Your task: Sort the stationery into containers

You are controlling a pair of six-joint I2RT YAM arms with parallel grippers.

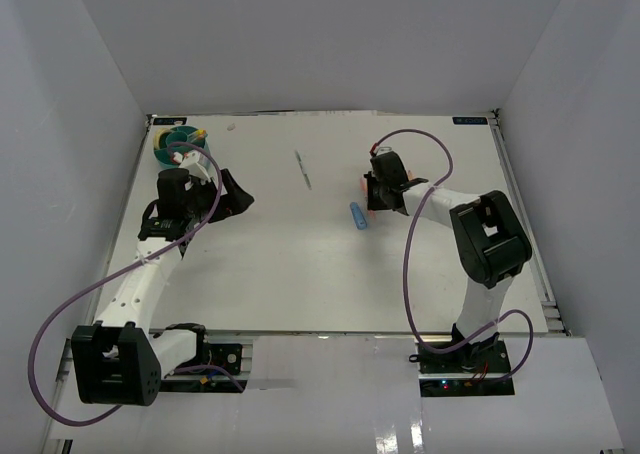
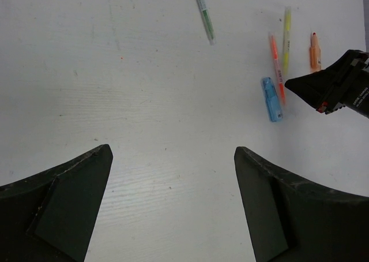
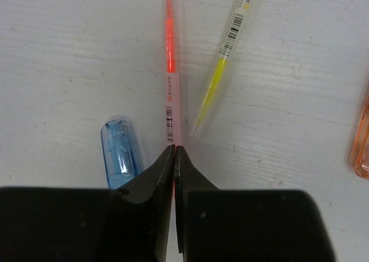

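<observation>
My right gripper is shut on the red pen point(image 3: 172, 94), which lies along the table between its fingertips. Just left of it is a blue capped object point(image 3: 119, 152); a yellow pen point(image 3: 214, 80) and an orange item point(image 3: 362, 148) lie to the right. A green pen point(image 2: 203, 11) lies apart toward the table's middle. My left gripper stands open, empty, over bare table. In the top view, a teal container point(image 1: 170, 139) with items inside sits at the back left, partly behind the left arm.
The table point(image 1: 280, 264) is otherwise clear in its middle and front. Walls close off the back and both sides; purple cables arch over both arms.
</observation>
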